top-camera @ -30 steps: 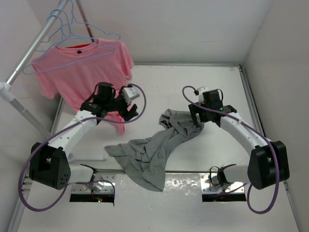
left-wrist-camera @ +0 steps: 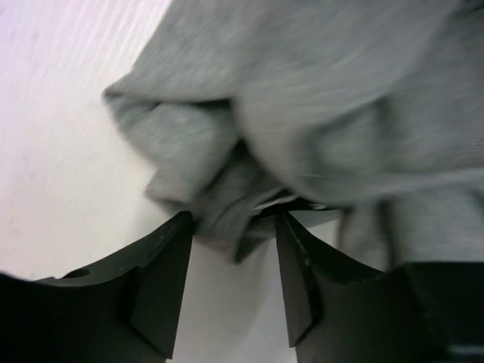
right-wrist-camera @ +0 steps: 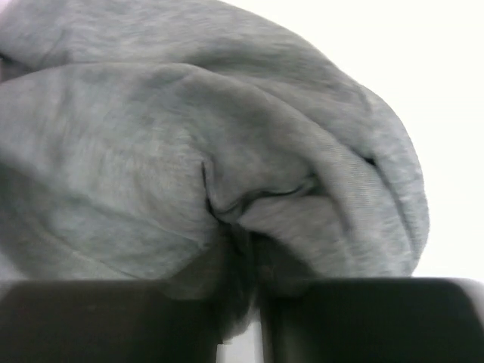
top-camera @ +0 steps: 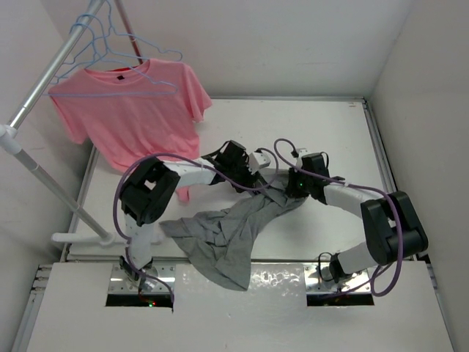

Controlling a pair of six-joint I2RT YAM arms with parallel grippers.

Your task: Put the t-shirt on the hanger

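Note:
A crumpled grey T-shirt (top-camera: 227, 238) lies on the white table, bunched toward the middle right. My left gripper is at its upper left part, fingers apart around a low grey fold, with table beneath. My right gripper is down on the bunched right end of the cloth; its fingertips are blurred, and I cannot tell whether they close on fabric. A pink T-shirt (top-camera: 132, 110) hangs on a blue hanger at the upper left, with other blue hangers (top-camera: 106, 37) beside it on the rail.
The metal rack (top-camera: 55, 62) stands along the left, its base reaching onto the table's front left. The table (top-camera: 337, 125) is bare at the back right. Grey walls border the back and right.
My left gripper has moved right and down from beside the pink shirt to the grey cloth. My right gripper has shifted slightly down onto the cloth's right end.

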